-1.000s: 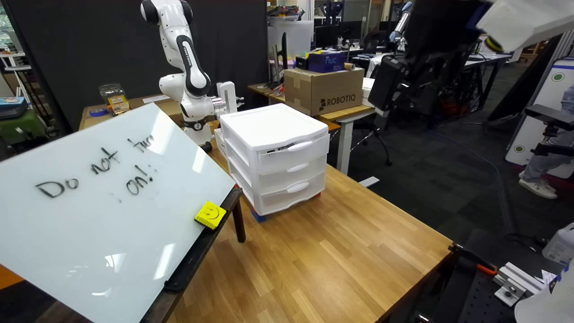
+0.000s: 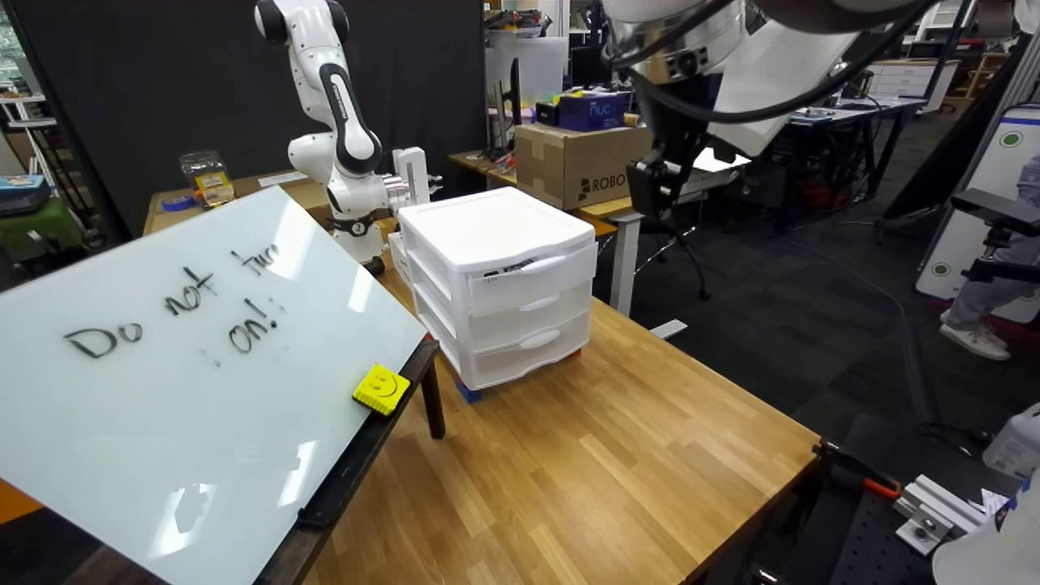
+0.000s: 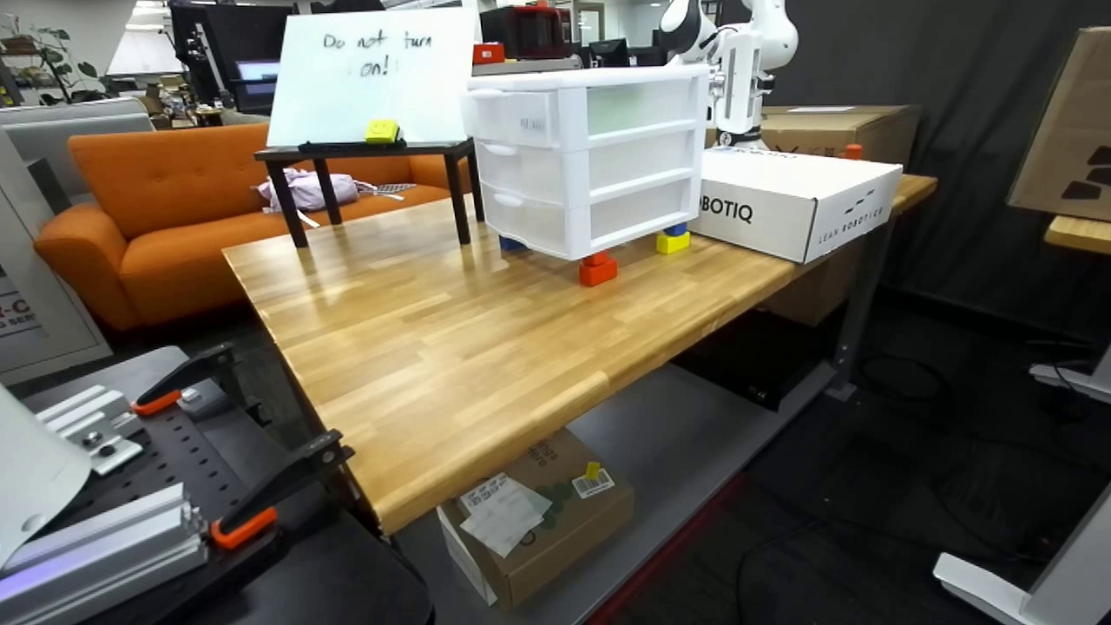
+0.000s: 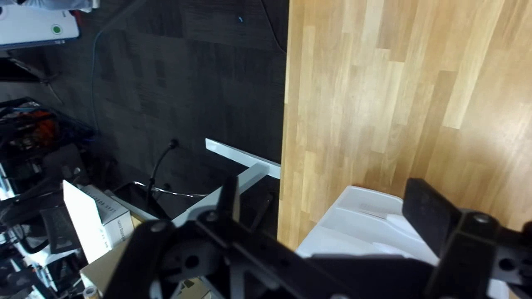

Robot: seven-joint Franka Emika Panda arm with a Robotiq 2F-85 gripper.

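Note:
My gripper is open and holds nothing, its two dark fingers (image 4: 429, 214) wide apart in the wrist view. In exterior view 1 the gripper (image 2: 658, 184) hangs in the air to the right of the white drawer unit (image 2: 499, 229), apart from it. All three translucent drawers of the unit look closed, seen also in exterior view 2. A whiteboard (image 2: 195, 390) reading "Do not turn on!" leans on a dark stand. On its lower ledge sits a yellow smiley eraser (image 2: 381, 389). The gripper is out of sight in exterior view 2.
Coloured blocks, among them a red one (image 3: 598, 270) and a yellow one (image 3: 673, 241), are at the drawer unit's base. A white Robotiq box (image 3: 797, 200) stands beside it. The front of the wooden table (image 3: 437, 333) is clear. Clamps (image 3: 250, 526) sit off one edge.
In exterior view 1 my gripper has moved left, closer to the drawer unit, and the arm's pose has changed. The drawer unit, whiteboard and eraser have stayed put.

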